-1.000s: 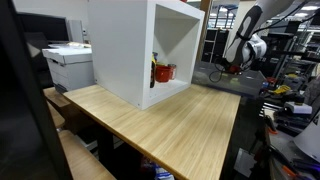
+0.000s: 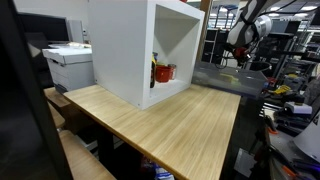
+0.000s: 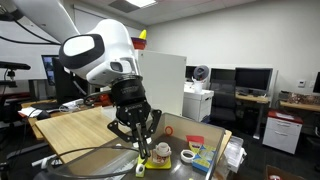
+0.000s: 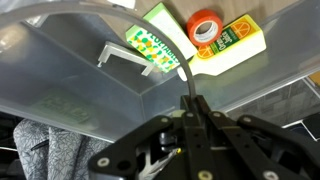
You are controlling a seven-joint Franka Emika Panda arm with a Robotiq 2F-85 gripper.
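Note:
My gripper is shut on a thin curved loop (image 4: 172,48), which sweeps across the upper part of the wrist view. Exterior view 2 shows the same loop (image 3: 95,149) as a dark thin hoop reaching left from the gripper (image 3: 142,152). Beneath is a grey bin (image 4: 65,105). Inside it lie a red-orange roll of tape (image 4: 204,27), a yellow carton with an orange slice pictured on it (image 4: 235,45) and a green packet (image 4: 150,45). The loop's exact kind is hard to tell.
A wooden table (image 2: 165,125) carries a white open shelf unit (image 2: 120,50) holding a red container (image 2: 162,73) and other small items. Much of the tabletop in front is bare. Bin walls surround the objects below my gripper.
At the far right of exterior view 1, the arm has risen and shifted slightly right. The loop seen hanging there earlier has moved with it. The table and shelf look the same.

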